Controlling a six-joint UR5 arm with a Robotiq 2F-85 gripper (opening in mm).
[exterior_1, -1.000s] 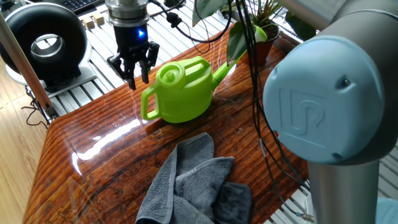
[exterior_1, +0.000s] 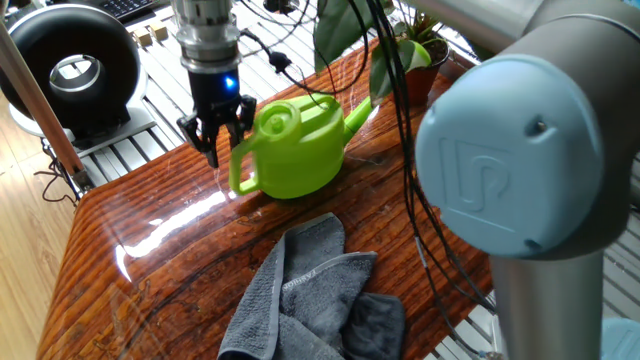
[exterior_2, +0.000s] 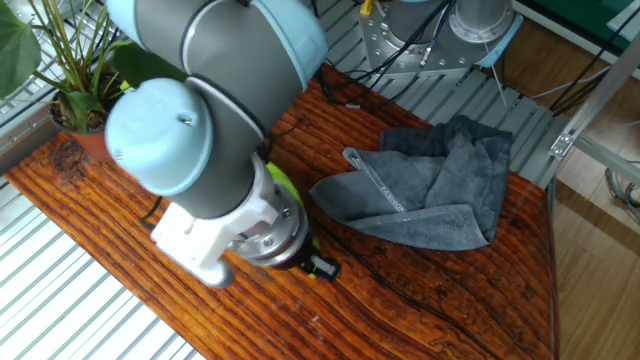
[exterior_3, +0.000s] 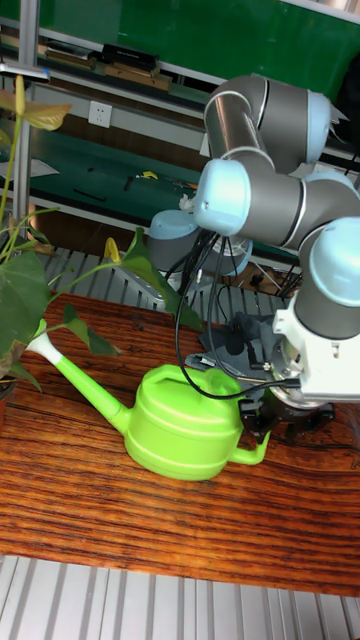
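Note:
A bright green watering can (exterior_1: 298, 158) stands upright on the brown wooden table, its spout pointing toward the potted plant and its looped handle (exterior_1: 237, 168) on the opposite side. My black gripper (exterior_1: 225, 153) points down beside the top of that handle, with a gap between its fingers. In the third exterior view the gripper (exterior_3: 281, 422) is just above the can's handle (exterior_3: 251, 455); contact cannot be made out. The second exterior view shows only a fingertip area (exterior_2: 325, 268), as the arm covers most of the can.
A crumpled grey towel (exterior_2: 425, 190) lies on the table. The potted plant (exterior_2: 88, 100) stands near the spout, its leaves overhanging. Black cables (exterior_3: 202, 288) hang from the arm close to the can. Bare wood (exterior_1: 150, 215) lies on the handle's side.
My gripper has come lower and slightly right in the first exterior view, closer to the handle. The watering can and towel have stayed in place.

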